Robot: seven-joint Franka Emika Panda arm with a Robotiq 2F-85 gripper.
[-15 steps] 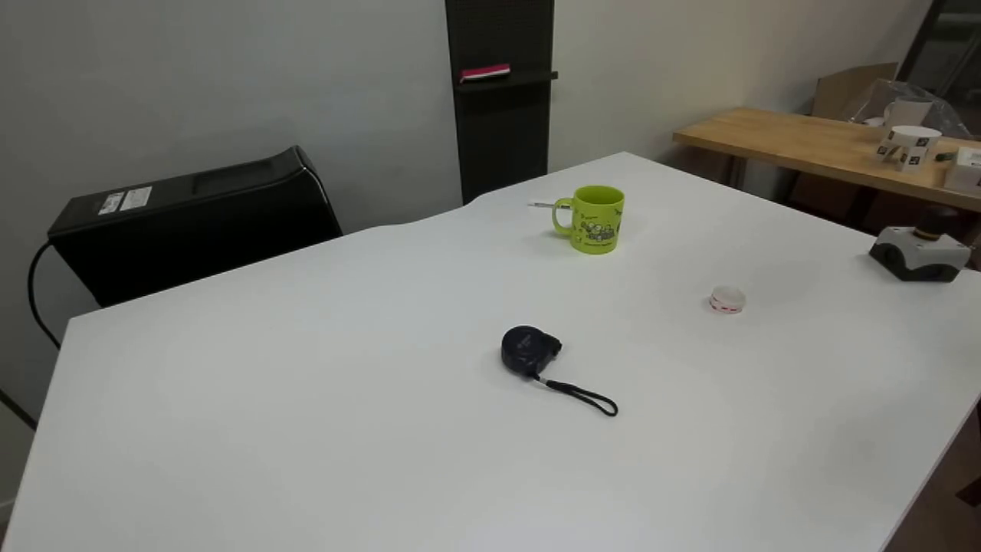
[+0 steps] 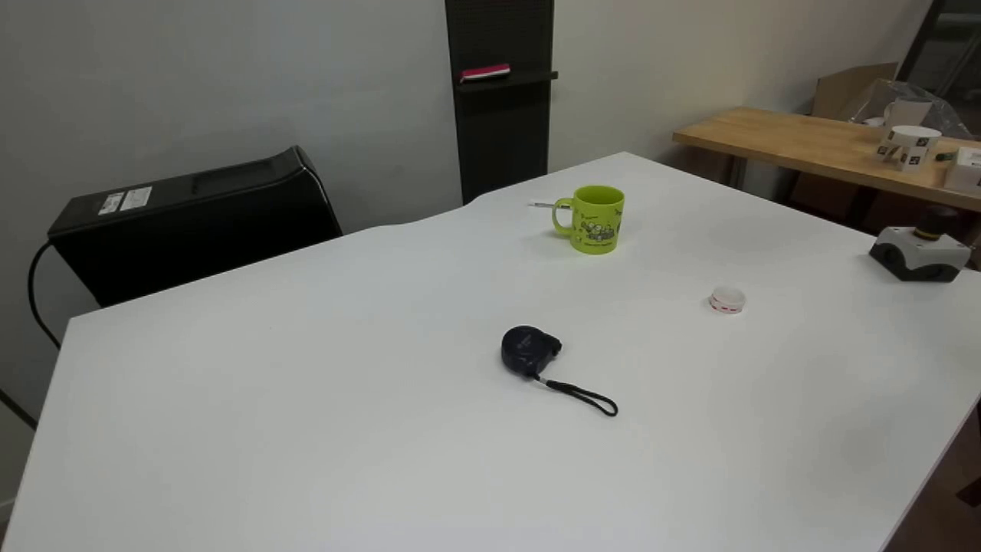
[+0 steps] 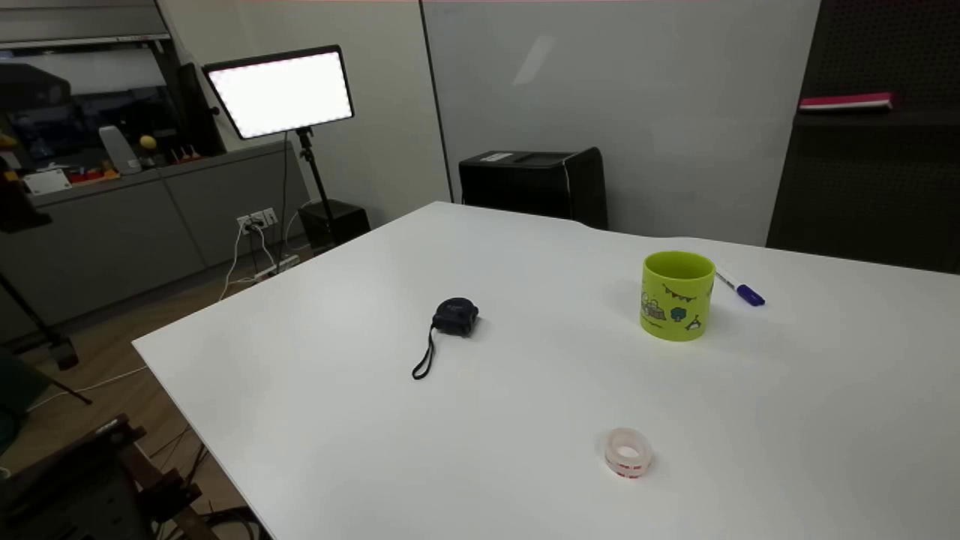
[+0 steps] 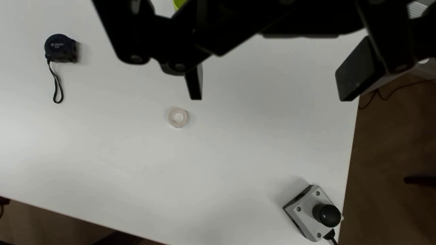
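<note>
High over the table, my gripper stands wide open in the wrist view, nothing between its fingers. Neither exterior view shows it. Below it, a little left of the left fingertip, lies a roll of clear tape [image 4: 178, 117], flat on the table and apart from the gripper. A dark tape measure [image 2: 528, 350] with a black wrist strap rests near the middle of the table. Farther back stands an upright lime-green mug [image 3: 676, 297] with printed figures. Behind the mug lies a pen with a blue cap [image 3: 749, 294], partly hidden by it.
An emergency-stop box [image 4: 314, 213] with a dark button sits near the table's edge. A black case [image 2: 193, 221] stands beyond the far edge. Much of the white table [image 2: 276, 414] is bare, especially on the left in exterior view 1.
</note>
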